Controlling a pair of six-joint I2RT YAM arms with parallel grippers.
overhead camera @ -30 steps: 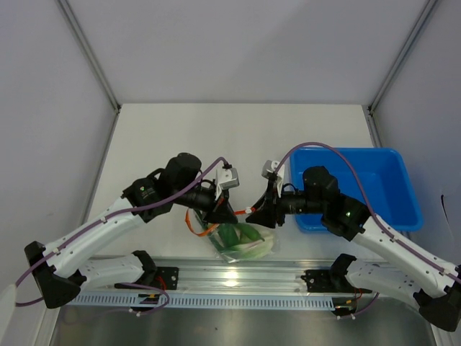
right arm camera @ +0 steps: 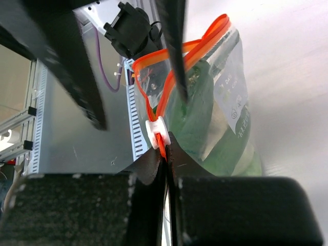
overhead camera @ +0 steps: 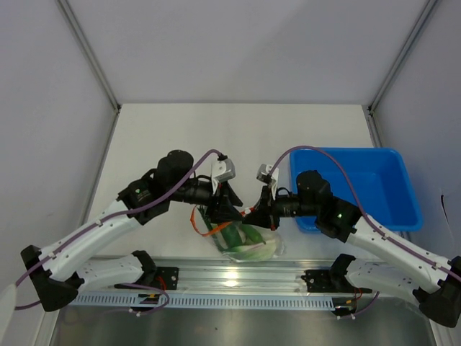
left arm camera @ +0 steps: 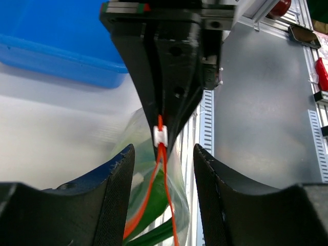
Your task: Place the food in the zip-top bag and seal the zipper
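The clear zip bag (right arm camera: pixel 225 118) with green food inside (overhead camera: pixel 252 235) has an orange zipper rim and a white slider (left arm camera: pixel 160 135) at one end. My right gripper is shut at that end, on the orange strip beside the slider. My left gripper stands open just above the zipper, facing my right gripper, its fingers (left arm camera: pixel 215 195) either side of the strip in its view but apparently not touching it.
A blue bin (overhead camera: pixel 360 180) sits on the right of the white table. The bag lies at the table's front edge, by a metal rail. The back of the table is clear.
My left gripper has opened and moved slightly up from the zipper. My right gripper has shifted slightly and closed at the slider end.
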